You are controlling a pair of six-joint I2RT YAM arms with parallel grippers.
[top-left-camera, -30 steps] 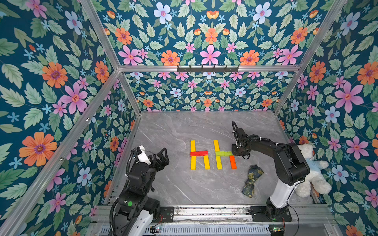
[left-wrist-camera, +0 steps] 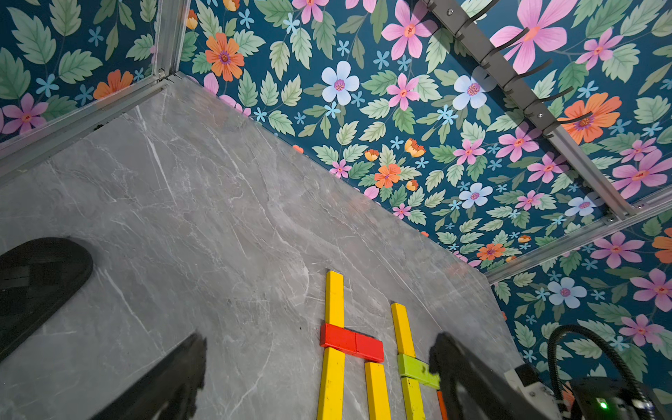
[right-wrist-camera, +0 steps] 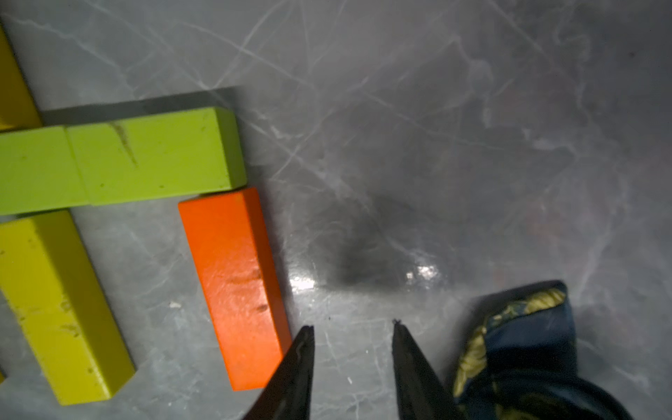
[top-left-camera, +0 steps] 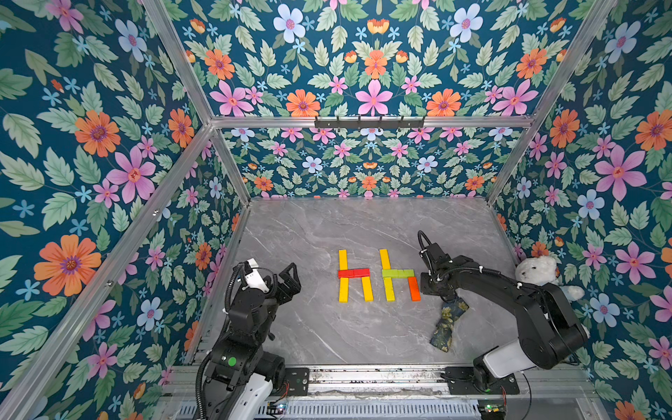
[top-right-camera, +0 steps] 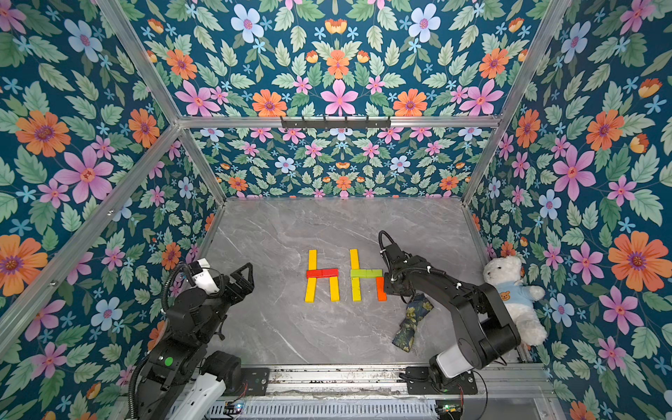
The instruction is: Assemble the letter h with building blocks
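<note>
Two block h shapes lie on the table: yellow blocks (top-left-camera: pixel 365 289) with a red crossbar (top-left-camera: pixel 353 272), and yellow blocks (top-left-camera: pixel 383 257) with a green crossbar (right-wrist-camera: pixel 147 157) and an orange leg (right-wrist-camera: pixel 236 287). The orange leg sits just below the green bar's right end. My right gripper is over bare table right of the orange block, fingertips apart, nothing between them. My left gripper (top-left-camera: pixel 287 280) hangs at the left, away from the blocks; in the left wrist view its fingers are blurred and apart, with nothing between.
A dark patterned cloth bundle (top-left-camera: pixel 445 329) lies front right, near my right gripper. A white teddy bear (top-right-camera: pixel 518 315) leans at the right wall. The back and middle-left of the table are clear.
My right arm has swung toward the front, its wrist moving lower in the top view toward the cloth. The blocks and left arm have not moved.
</note>
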